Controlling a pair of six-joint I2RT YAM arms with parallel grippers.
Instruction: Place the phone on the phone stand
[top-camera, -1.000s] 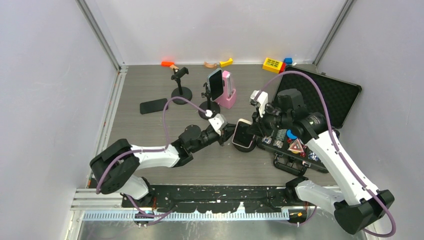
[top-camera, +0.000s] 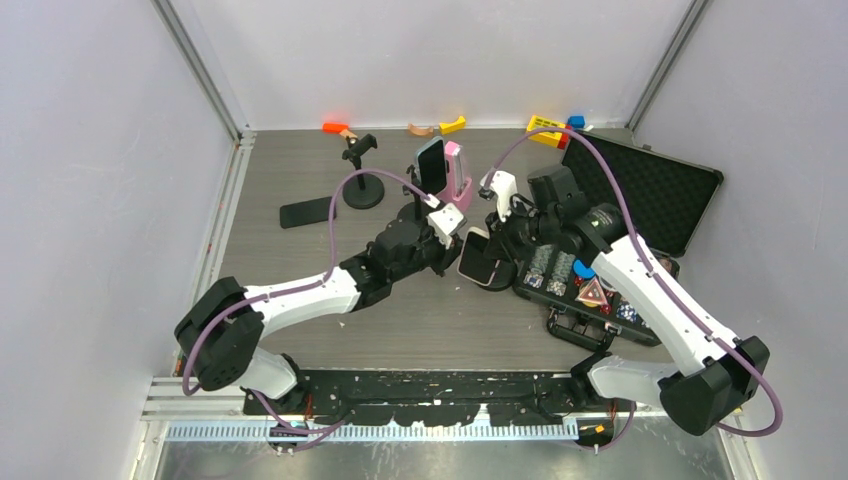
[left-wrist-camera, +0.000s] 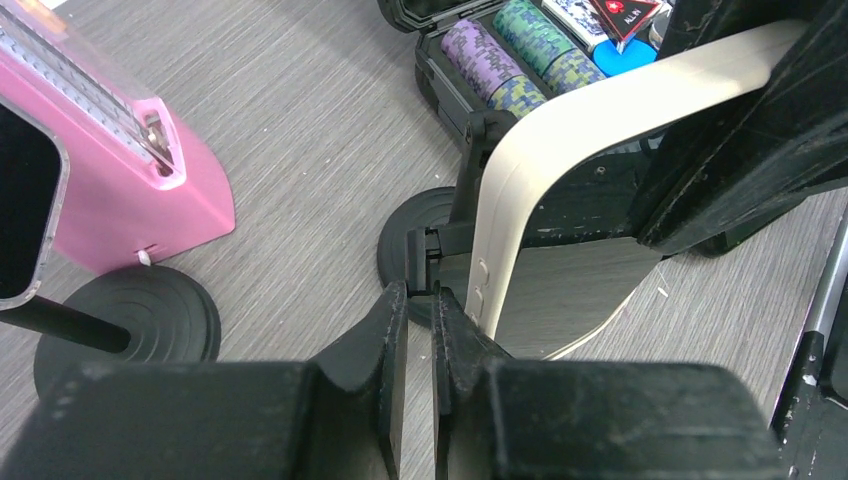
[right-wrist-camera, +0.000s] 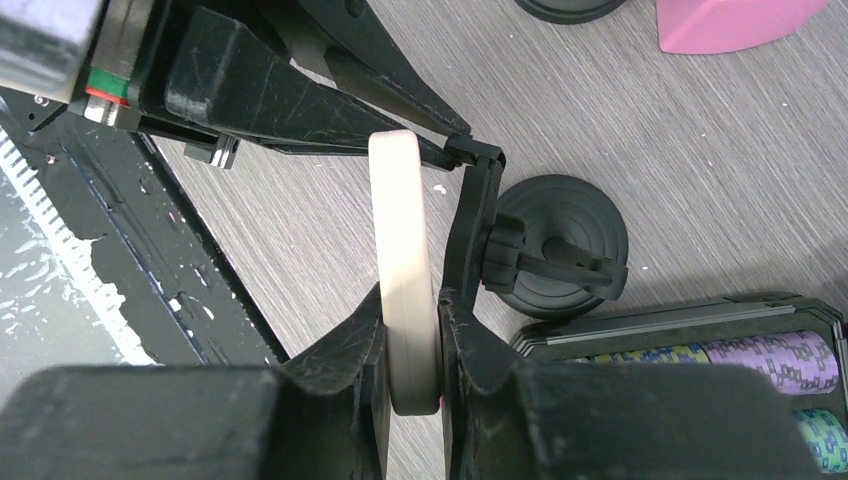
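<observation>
A cream-edged phone (top-camera: 477, 258) is at a black stand, whose round base (right-wrist-camera: 548, 205) shows in the right wrist view. My right gripper is shut on the phone's edge, holding it beside the stand's upright (right-wrist-camera: 468, 220). My left gripper has its fingertips close together at the top end of the stand's bracket, just beside the phone; whether they grip it is unclear.
Another stand holds a phone (top-camera: 431, 165) beside a pink holder (top-camera: 457, 190). A third stand (top-camera: 362, 192) and a dark phone (top-camera: 306, 211) are left. An open chip case (top-camera: 635, 190) fills the right side.
Both arms have shifted toward the back, my left gripper sinking a little. The phone has moved slightly left, tilting with my right gripper.
</observation>
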